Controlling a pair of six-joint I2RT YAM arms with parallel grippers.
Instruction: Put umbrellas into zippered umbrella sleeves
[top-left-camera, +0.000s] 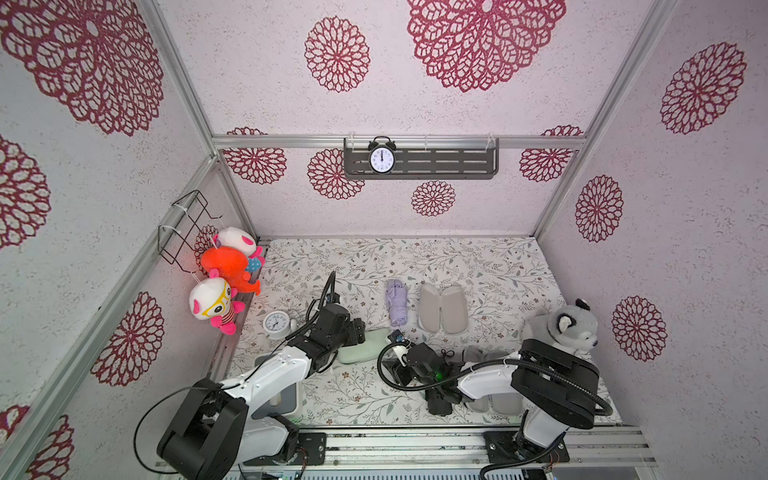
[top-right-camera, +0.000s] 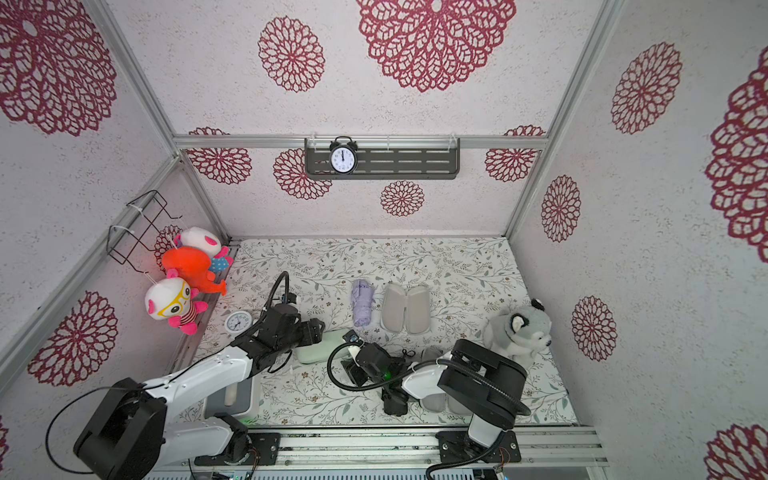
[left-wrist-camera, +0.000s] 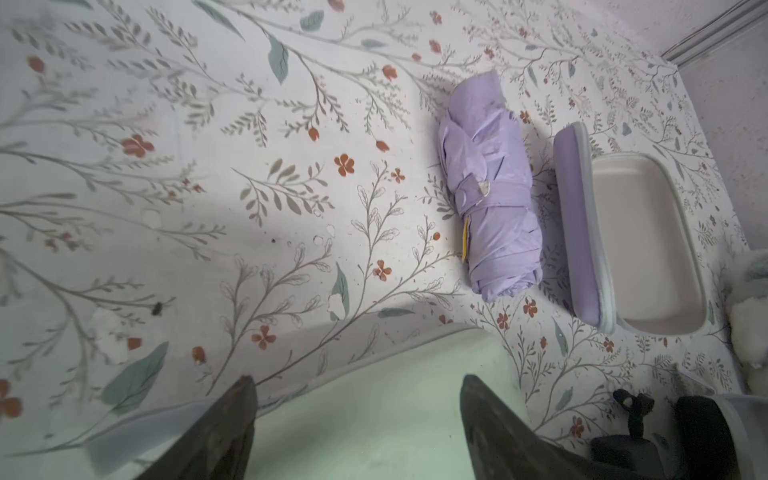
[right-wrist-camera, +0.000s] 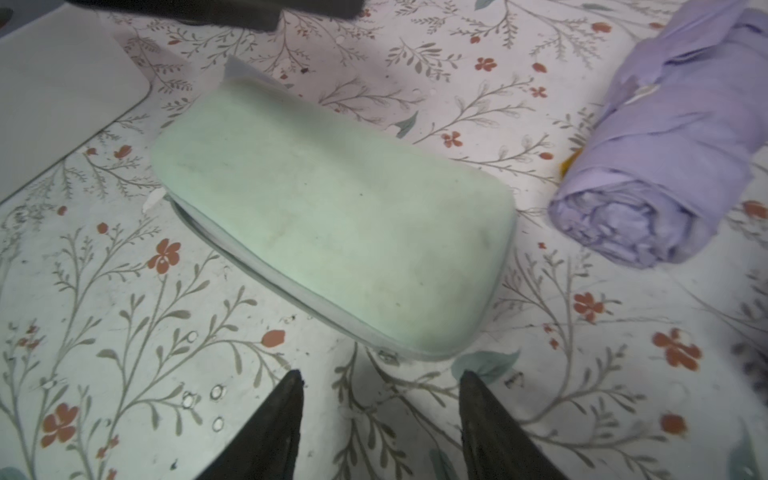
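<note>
A mint zippered sleeve (right-wrist-camera: 328, 216) lies closed in the centre of the table. Behind it lies a rolled lilac umbrella (left-wrist-camera: 492, 200), beside an open sleeve (left-wrist-camera: 640, 240) with a grey inside and lilac outside. My left gripper hangs above the left part of the mint sleeve, fingers apart, nothing visible held. My right gripper is low at the front of the mint sleeve, fingers apart with only table between them. A black rolled item (top-left-camera: 439, 404), likely an umbrella, lies front right, partly under the right arm, with another grey sleeve (top-left-camera: 504, 404).
A grey husky plush (top-left-camera: 568, 328) sits at the right. A white clock (top-left-camera: 277, 321), a tray (top-right-camera: 244, 400) and plush toys (top-left-camera: 224, 280) line the left. The rear table is largely clear.
</note>
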